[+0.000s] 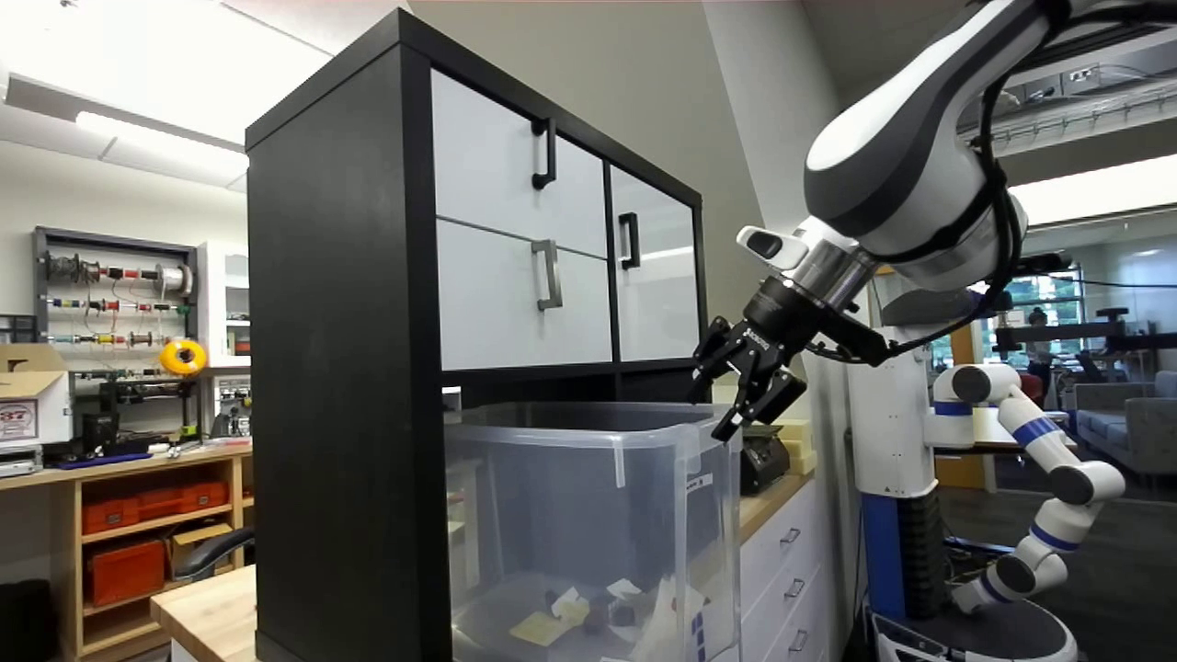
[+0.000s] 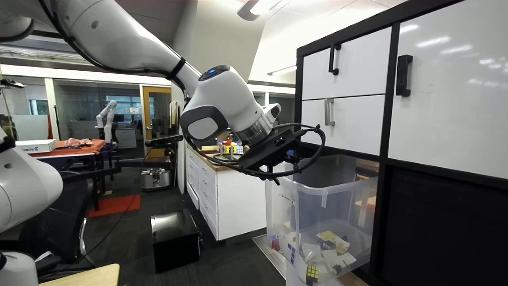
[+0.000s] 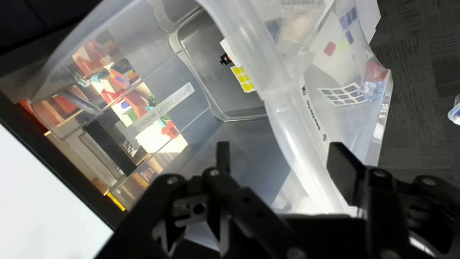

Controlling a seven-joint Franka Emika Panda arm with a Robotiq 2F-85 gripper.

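Note:
A clear plastic bin stands partly inside the black-framed cabinet, below its white doors, and sticks out at the front. My gripper is tilted down at the bin's outer upper edge. Seen from the wrist, the bin's rim runs up between the gripper's two fingers, which stand apart with a wide gap. The rim passes close to the right finger; whether they touch I cannot tell. In exterior view 2 the arm's cable and mount hide most of the fingers above the bin.
Papers and small items lie in the bin, among them a puzzle cube. Dark handles jut from the cabinet doors. A white drawer unit stands behind the bin, and a black box sits on the floor.

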